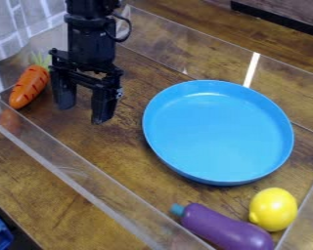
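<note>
My black gripper (85, 96) hangs low over the wooden floor at the upper left, open, with nothing clearly between its fingers. Just left of it lies an orange toy carrot (28, 85) with green leaves. A large blue plate (218, 132) fills the middle right. At the lower right are a purple toy eggplant (225, 228) and a yellow toy lemon (273, 208).
Clear low walls (107, 190) border the wooden work area. Bare wood lies below my gripper and behind the plate. A blue object (0, 234) shows at the bottom left corner, outside the wall.
</note>
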